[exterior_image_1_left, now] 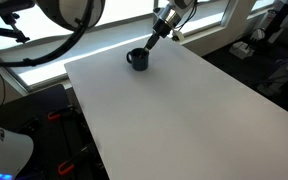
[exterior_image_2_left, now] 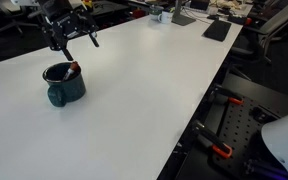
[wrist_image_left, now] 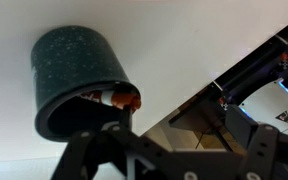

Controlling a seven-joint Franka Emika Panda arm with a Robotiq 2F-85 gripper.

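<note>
A dark green mug (exterior_image_2_left: 64,85) stands upright on the white table. In the wrist view the mug (wrist_image_left: 76,75) shows its opening toward my fingers. Inside it leans a white and orange-red stick-like object (wrist_image_left: 116,99), whose reddish end (exterior_image_2_left: 74,66) rises above the rim. My gripper (exterior_image_2_left: 80,46) hangs just above and to the right of the mug, open, with nothing between its fingers. In the wrist view one finger overlaps the mug's rim, and the other stands well to the right of it. From the first exterior view the mug (exterior_image_1_left: 139,62) sits near the table's far edge.
Most of the white table (exterior_image_1_left: 174,120) is bare. Small items (exterior_image_2_left: 156,12) lie at its far end in the second exterior view. A black frame with red parts (exterior_image_2_left: 224,145) stands beyond the table's edge, near a white rounded body (exterior_image_2_left: 286,140).
</note>
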